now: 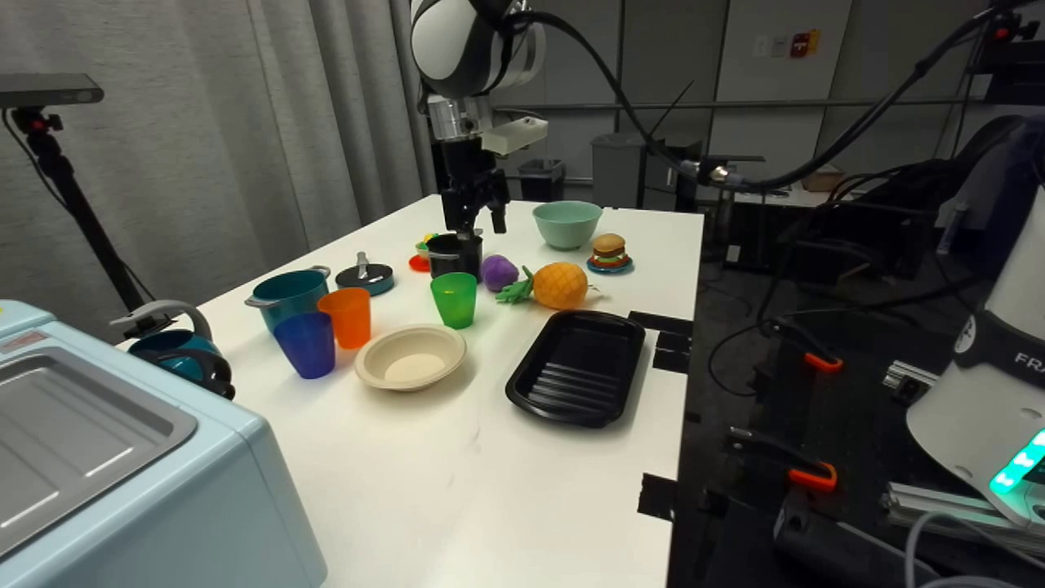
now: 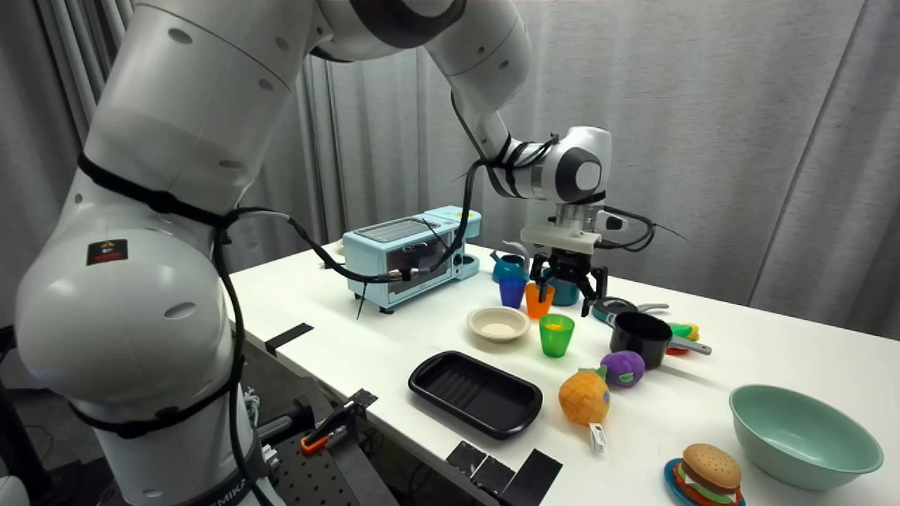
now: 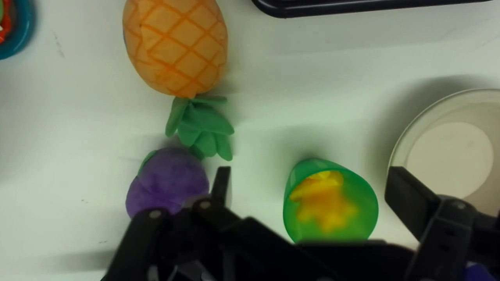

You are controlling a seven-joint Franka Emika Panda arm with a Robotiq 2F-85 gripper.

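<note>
My gripper stands open above the table, its fingers [image 3: 400, 201] spread wide with nothing held. Below and between them in the wrist view is a green cup [image 3: 365, 206], with a blurred yellow-orange thing [image 3: 323, 199] inside. In exterior view 2 the gripper [image 2: 565, 301] appears higher than that cup [image 2: 556, 336]. A purple plush [image 3: 171, 180] lies beside the left finger in the wrist view. Touching or nearly touching it is the green leafy top of an orange pineapple plush [image 3: 178, 47]. The beige bowl [image 3: 450, 159] sits to the right, partly covered by the other finger.
Around the cup stand a black pot [image 2: 641, 337], an orange cup [image 1: 348, 315], a blue cup [image 1: 308, 345] and a teal pot [image 1: 291, 294]. A black tray [image 1: 578, 367], mint bowl [image 1: 568, 224] and toy burger [image 1: 609, 253] lie farther out. The front table is clear.
</note>
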